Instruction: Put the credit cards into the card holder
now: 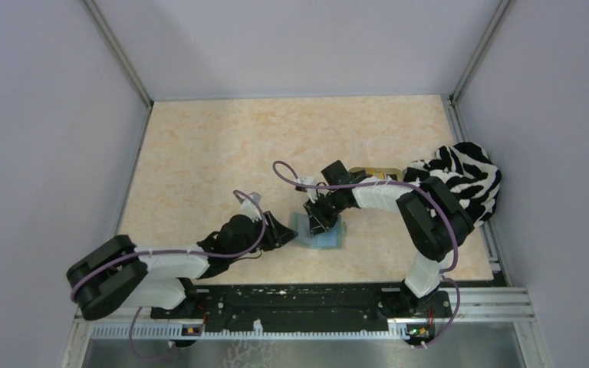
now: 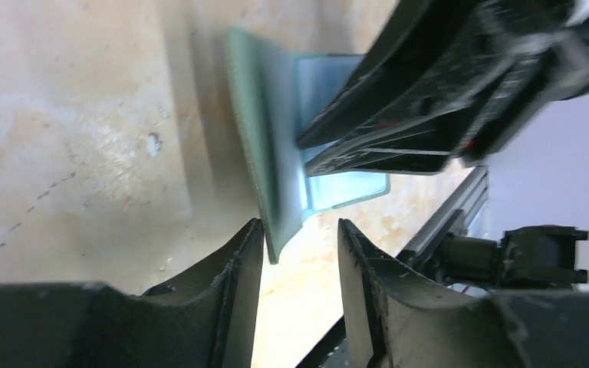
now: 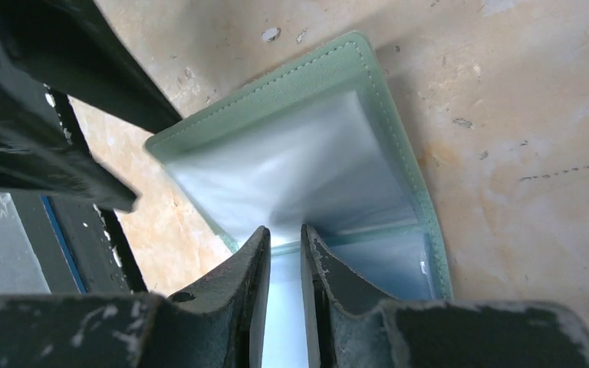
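The pale green card holder (image 1: pixel 327 238) lies opened on the table, with clear pockets inside. In the left wrist view its cover flap (image 2: pixel 249 130) is lifted on edge, the near corner close to one of my left fingers. My left gripper is open at the holder's left side. Over the clear pocket (image 3: pixel 299 169) is my right gripper, its fingers slightly apart and no card showing between them. Whether its tips touch the pocket I cannot tell. No separate credit card can be made out.
A yellowish tray (image 1: pixel 387 172) sits behind the right arm, partly hidden by it. A black-and-white patterned cloth (image 1: pixel 464 180) lies at the table's right edge. The back and left of the table are clear.
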